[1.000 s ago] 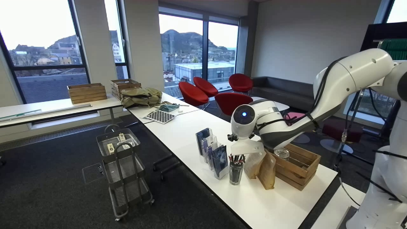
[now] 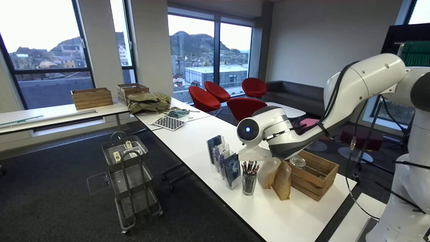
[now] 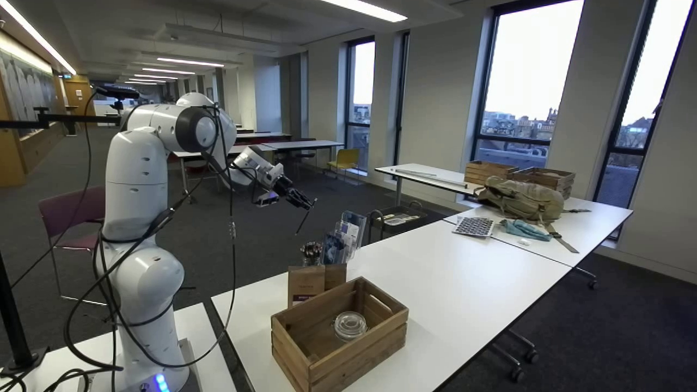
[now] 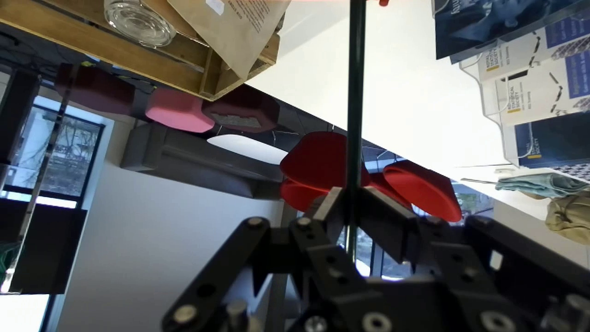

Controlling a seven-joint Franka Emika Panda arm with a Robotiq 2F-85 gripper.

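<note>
In the wrist view my gripper is shut on a thin dark pencil-like stick, which runs from between the fingers to the top edge. Exterior view 2 shows the gripper up in the air near the cup of pencils, the stick slanting downward from it. Below, a clear cup full of dark, red-tipped pencils stands upright on the white table. In exterior view 1 the arm's own wrist hides the gripper.
Leaflet holders stand beside the cup. Paper bags and a wooden crate with a glass jar stand on its other side. A patterned sheet and a backpack lie far back. The table between is clear.
In exterior view 1 the wrist has moved a little to the left and turned. The cup, bags and leaflet holders have stayed put.
</note>
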